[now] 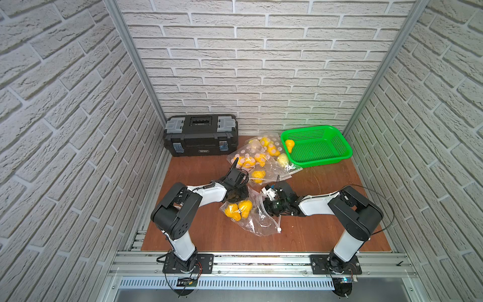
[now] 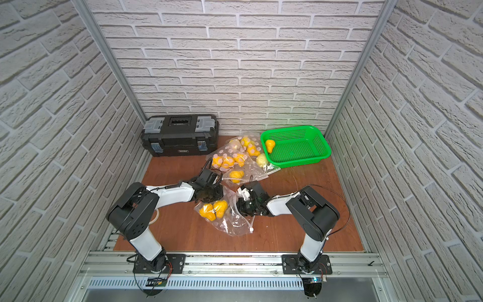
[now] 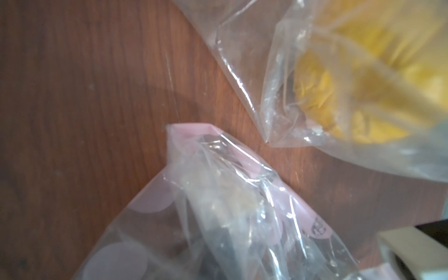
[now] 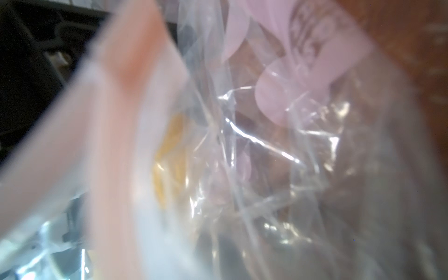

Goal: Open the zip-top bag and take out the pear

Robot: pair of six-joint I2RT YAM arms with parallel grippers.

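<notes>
The clear zip top bag (image 1: 256, 225) lies on the near table with two yellow pears (image 1: 238, 210) inside. Its zip strip (image 4: 116, 177) crosses the blurred right wrist view, and a white slider (image 1: 279, 229) sits at the near end. My right gripper (image 1: 266, 202) is shut on the bag at the zip edge; its fingertips are covered by film. At the bag's far-left corner, my left gripper (image 1: 246, 193) is shut, its fingertips hidden. Crumpled film with pink print (image 3: 219, 172) fills the lower left wrist view.
A second bag (image 1: 275, 171) with several yellow fruits lies just behind. The green basket (image 1: 328, 162) at back right holds one pear (image 1: 289, 145). A black toolbox (image 1: 201, 136) stands back left. Bare table (image 1: 322, 234) shows at front right.
</notes>
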